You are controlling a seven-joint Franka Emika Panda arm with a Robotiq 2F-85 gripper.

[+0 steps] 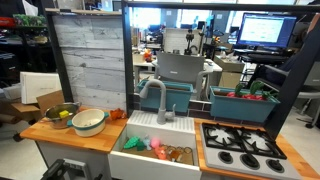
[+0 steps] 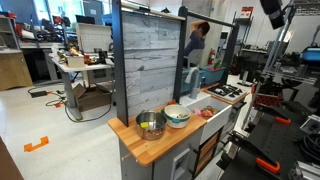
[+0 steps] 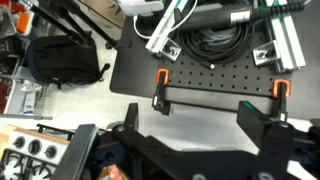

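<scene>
In the wrist view my gripper shows as two dark, blurred fingers (image 3: 127, 140) at the lower edge, standing wide apart. Only grey floor and a table edge appear beyond the gap, with nothing held. From exterior view 1 the arm is absent. Part of it appears at the upper right of exterior view 2, high above the counter. A cream bowl (image 1: 89, 122) and a metal pot (image 1: 60, 115) with yellow pieces inside stand on the wooden counter (image 1: 102, 137). Colourful items (image 1: 170, 152) lie in the white sink (image 1: 126, 158).
A white stove with black grates (image 1: 243, 145) stands right of the sink. Behind are a grey faucet (image 1: 161, 95), a blue rack (image 1: 152, 98) and a teal planter (image 1: 238, 108). The wrist view shows coiled cable (image 3: 218, 40) and orange-and-black clamps (image 3: 162, 92) on the base table.
</scene>
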